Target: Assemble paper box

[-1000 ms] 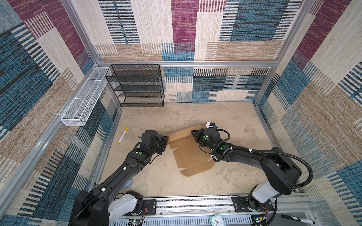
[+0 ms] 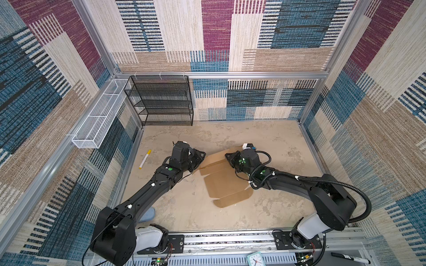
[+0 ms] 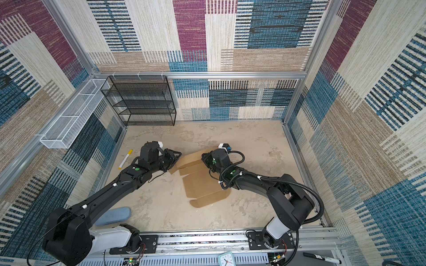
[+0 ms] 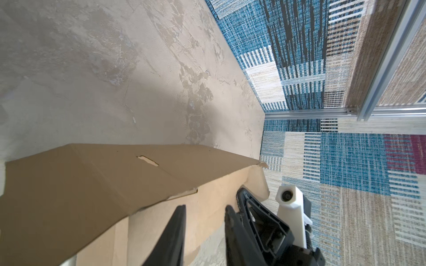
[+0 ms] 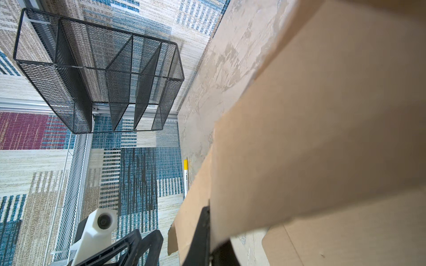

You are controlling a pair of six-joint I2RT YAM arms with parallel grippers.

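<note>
An unfolded brown cardboard box [image 2: 221,181] lies mid-table, its back wall [image 4: 177,217] raised and a slotted flap [image 4: 115,173] folded at the top. My left gripper is part open at the left end of the back wall. Cardboard shows behind its two fingers, with nothing gripped between them. At the right part of that wall, my right gripper is shut with the thin cardboard edge between its fingers. A large panel [image 5: 319,119] hides much of that hold in the right wrist view.
A black mesh rack [image 2: 162,102] hangs from the rail at the back left, and a white wire basket [image 2: 99,115] hangs on the left wall. A yellow-capped marker [image 2: 145,158] lies at the left. Bare table surrounds the box, widest at the right.
My left gripper has moved toward the back and slightly right, and its wrist has turned. The right arm and the box's main panel look nearly unchanged.
</note>
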